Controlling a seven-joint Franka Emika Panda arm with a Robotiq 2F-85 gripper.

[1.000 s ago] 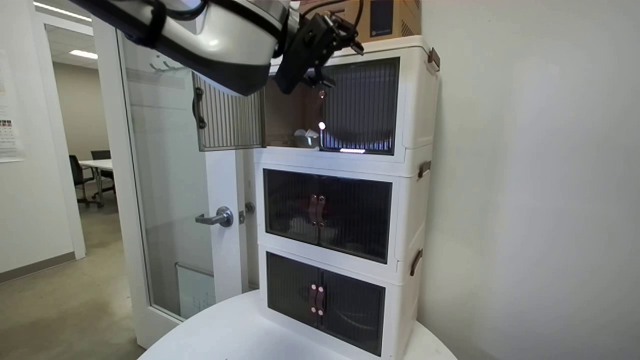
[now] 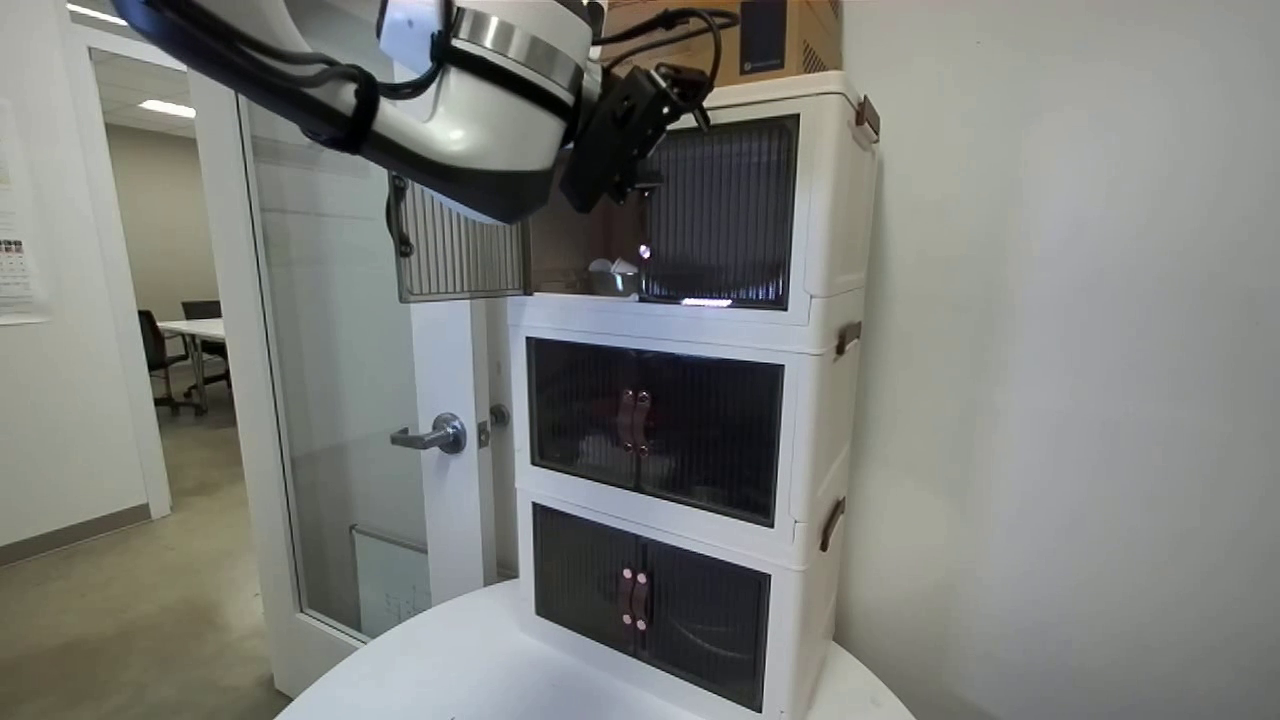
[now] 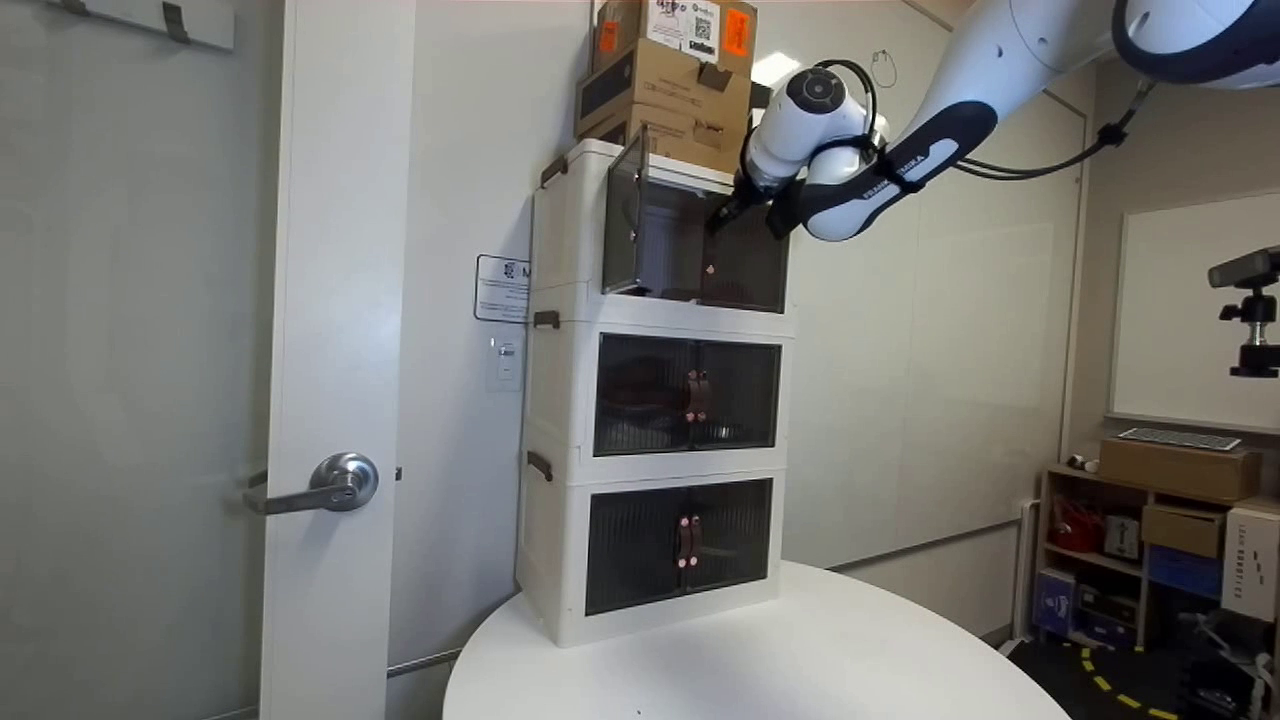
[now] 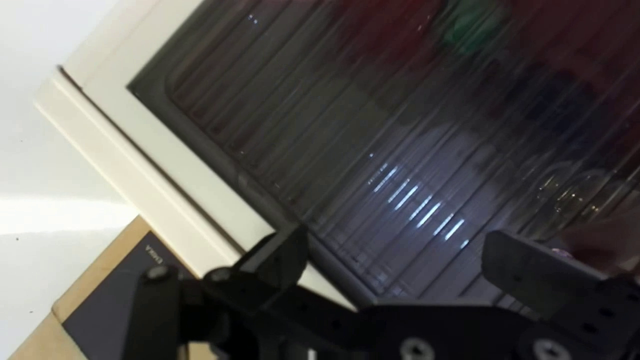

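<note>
My gripper (image 2: 674,142) is open in front of the top unit of the white cabinet (image 2: 828,240). Its fingers stand apart in the wrist view, nothing between them, before the ribbed dark pane of the right door (image 4: 384,150). That door is shut. The left door (image 2: 462,240) of the same unit is swung wide open. On the right door's inner edge, its handle (image 3: 710,266) shows close below my gripper (image 3: 716,223) in exterior view 2. A pale cup-like item (image 2: 614,277) lies inside the top unit. Whether a finger touches the door, I cannot tell.
The middle doors (image 2: 654,426) and bottom doors (image 2: 648,612) are shut. Cardboard boxes (image 3: 672,102) are stacked on the cabinet. The round white table (image 3: 744,660) beneath is bare in front. A wall (image 2: 1056,360) stands right of the cabinet in exterior view 1.
In exterior view 1 my gripper has moved down, now covering the upper part of the right door's handle. The doors have not moved.
</note>
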